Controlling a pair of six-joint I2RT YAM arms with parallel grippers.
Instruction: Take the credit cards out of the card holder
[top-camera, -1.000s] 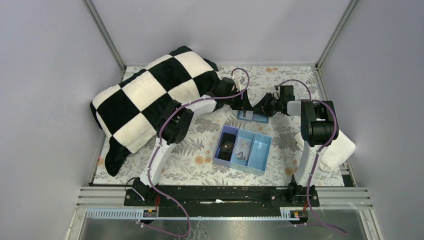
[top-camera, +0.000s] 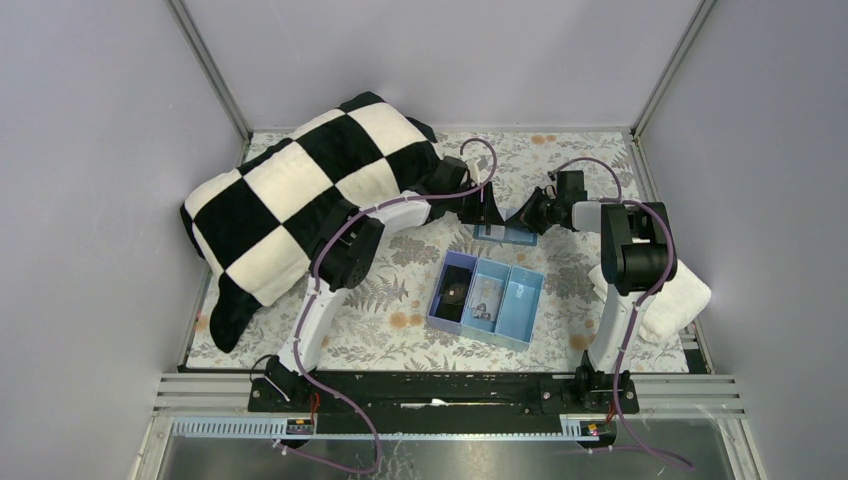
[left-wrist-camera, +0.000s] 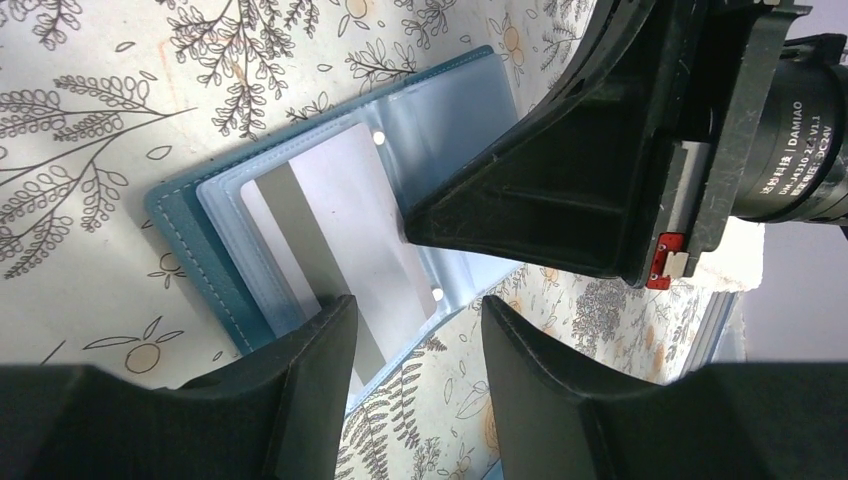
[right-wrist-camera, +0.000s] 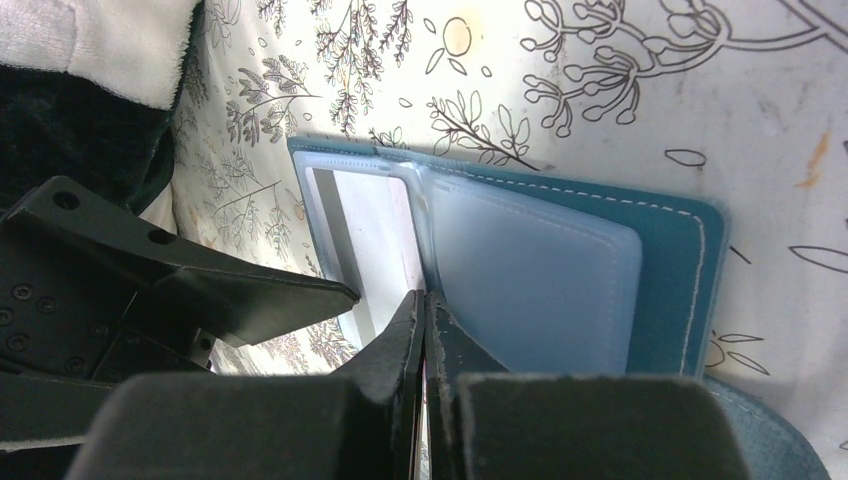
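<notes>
The blue card holder (left-wrist-camera: 195, 255) lies opened flat on the table. A white card (left-wrist-camera: 365, 215) with a grey stripe sits in its translucent sleeve, on the left half as the top view shows it. Over the striped side of the card, my left gripper stands part open, and no card shows between its fingers. My right gripper is shut, its tips at the card's inner edge beside the holder's fold. Nothing can be seen between them. The holder's other half, a pale blue flap (right-wrist-camera: 535, 265), shows no card in the right wrist view.
A three-part blue tray (top-camera: 520, 305) stands in front of the holder; dark items fill its left section, a flat item its middle one. A checkered cushion (top-camera: 305, 185) takes up the left side. Folded white cloth (top-camera: 675, 303) lies at the right.
My left gripper has shifted slightly left over the holder. The right fingers look closer together than before. The holder lies in the same place.
</notes>
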